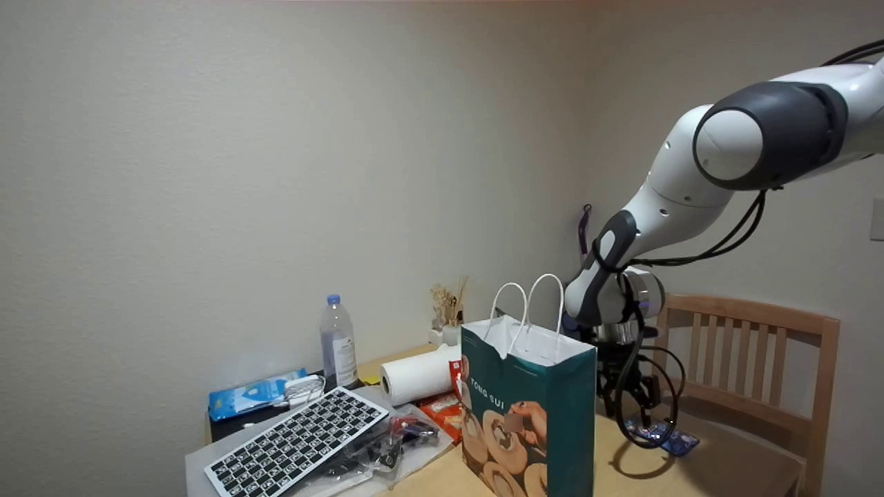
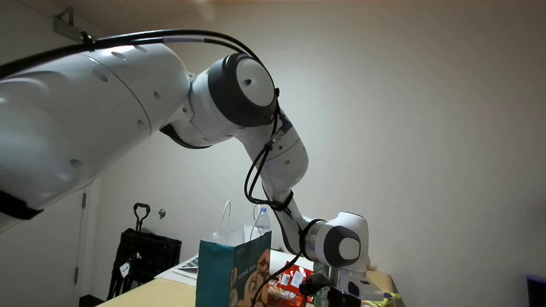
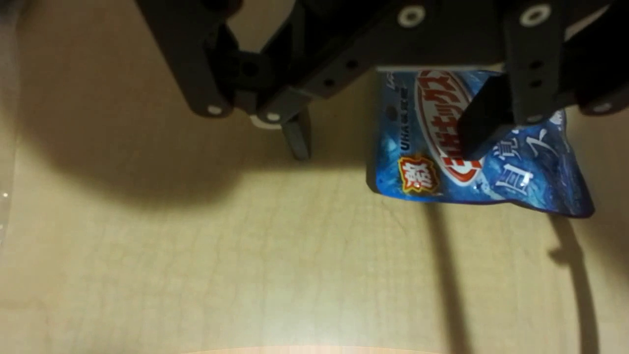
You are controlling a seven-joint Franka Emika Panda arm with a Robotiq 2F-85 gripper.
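A shiny blue snack pouch point(image 3: 413, 132) with red and white lettering lies flat on the light wood table. My gripper stands partly open above the table, its fingers apart. In the wrist view the left finger point(image 3: 296, 138) is over bare wood beside the pouch, while the right finger point(image 3: 486, 121) overlaps the printed face. Whether that finger touches the pouch, I cannot tell. Exterior view 1 shows the gripper low over the right of the table, partly behind cables, and the pouch point(image 1: 679, 444) below it. In exterior view 2 the pouch is out of sight.
A tall green paper bag point(image 1: 530, 414) with white handles stands left of the gripper. Farther left are a white paper roll point(image 1: 418, 375), red packets point(image 1: 443, 413), a plastic bottle point(image 1: 337, 344) and a checkered board point(image 1: 298, 443). A wooden chair point(image 1: 746, 356) stands beyond the right edge.
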